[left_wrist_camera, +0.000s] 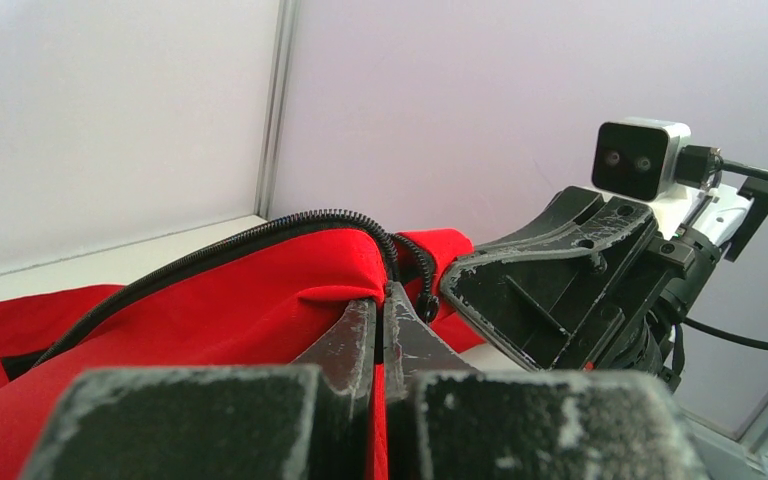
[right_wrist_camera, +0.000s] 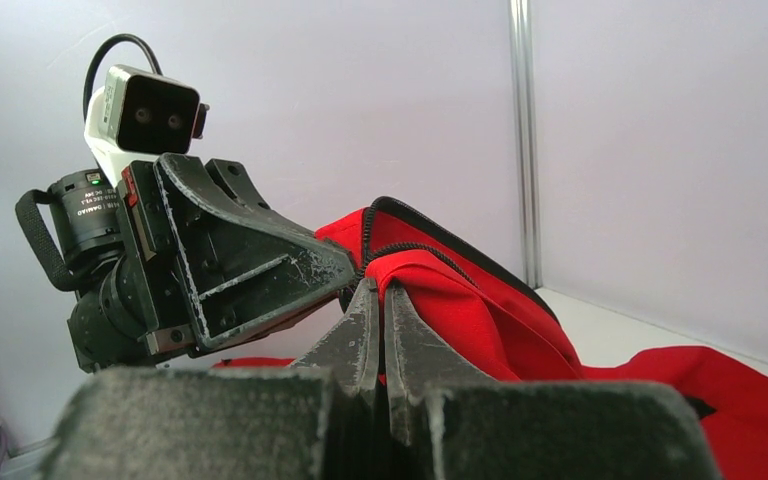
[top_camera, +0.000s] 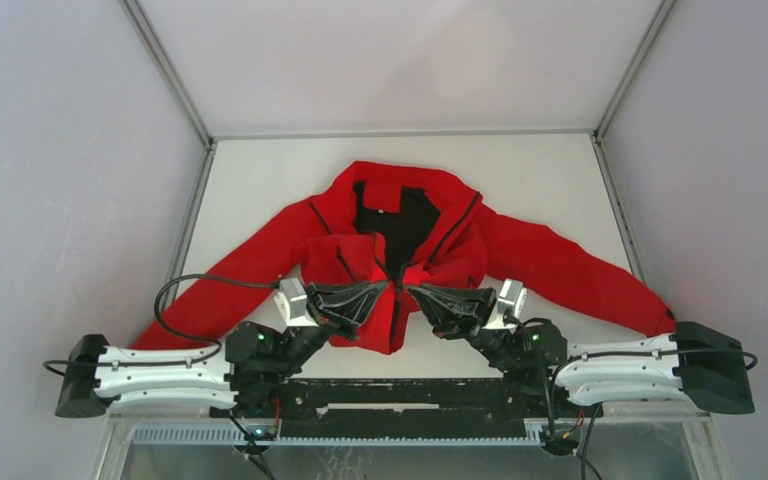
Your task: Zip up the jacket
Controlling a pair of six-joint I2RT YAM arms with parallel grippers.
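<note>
The red jacket (top_camera: 345,200) lies spread on the table with its collar at the back and its front parted over a dark lining. My left gripper (top_camera: 388,283) is shut on the front edge of one side, whose black zipper teeth (left_wrist_camera: 330,216) arch up behind the fingertips (left_wrist_camera: 360,315). Opposite it, close by, my right gripper (top_camera: 408,286) is shut on the other front edge; red fabric bunches over its fingertips (right_wrist_camera: 400,305). A dark zipper piece (left_wrist_camera: 427,306) hangs beside the right gripper in the left wrist view. Whether the two zipper ends are joined, I cannot tell.
Both sleeves, left (top_camera: 240,265) and right (top_camera: 570,265), stretch outward over the white table (top_camera: 260,180). Bare tabletop lies behind the collar. Walls (top_camera: 70,180) enclose the sides and back. The two grippers nearly touch, with little room between them.
</note>
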